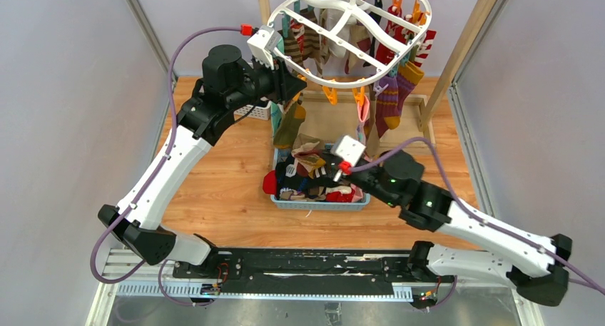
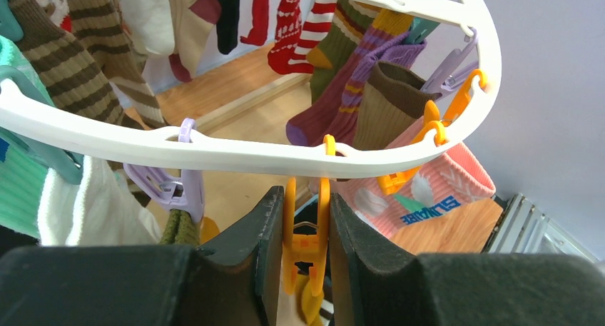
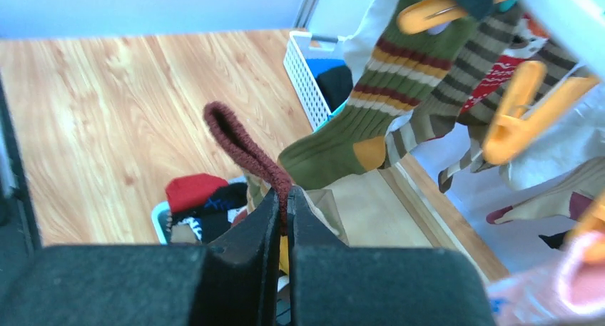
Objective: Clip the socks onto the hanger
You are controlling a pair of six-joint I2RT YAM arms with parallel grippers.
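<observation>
An orange clip hangs from the front rim of the white hanger, its lower arms between the fingers of my left gripper, which is shut on it. The clip is empty of any sock. In the right wrist view my right gripper is shut on the thin edge of a sock, whose dark maroon cuff sticks up above the fingertips. The rest of that sock is partly hidden behind the fingers. Seen from the top, the right gripper is over the blue sock basket.
Clipped socks hang around the hanger, including a striped green sock and a pink sock close to the free clip. A white basket stands behind on the wooden floor. Bare floor lies left and right of the blue basket.
</observation>
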